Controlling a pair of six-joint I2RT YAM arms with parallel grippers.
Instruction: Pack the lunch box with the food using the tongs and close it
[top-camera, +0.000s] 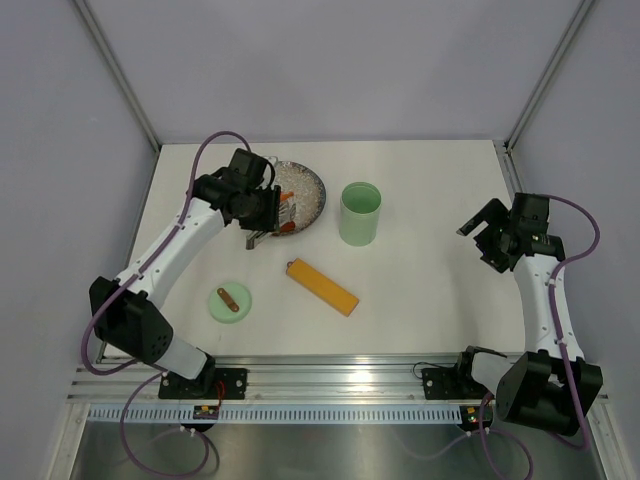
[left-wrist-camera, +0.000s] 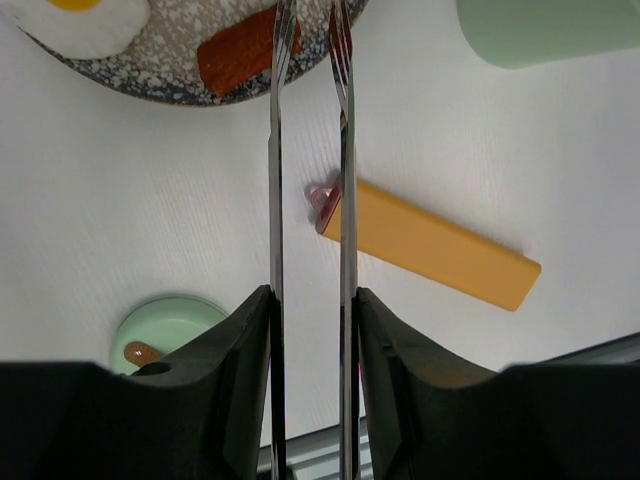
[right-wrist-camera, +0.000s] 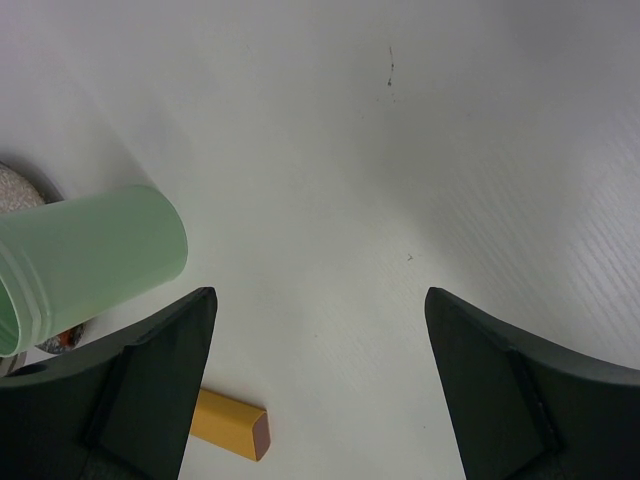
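A speckled dark-rimmed plate (top-camera: 312, 190) holds a fried egg (left-wrist-camera: 95, 30) and a reddish sausage-like piece (left-wrist-camera: 235, 60). My left gripper (top-camera: 268, 222) is over the plate's near part, part open on a pair of long metal fork-tipped tongs (left-wrist-camera: 276, 200) whose tips reach over the sausage piece; whether it grips them firmly I cannot tell. A green cup (top-camera: 359, 215) stands right of the plate. An orange box (top-camera: 320, 287) lies in front. My right gripper (top-camera: 480, 228) stands open at the far right, nothing between its fingers.
A small green saucer (top-camera: 222, 308) with a brown piece (top-camera: 228, 298) sits at front left. The table (top-camera: 430, 290) is clear on the right.
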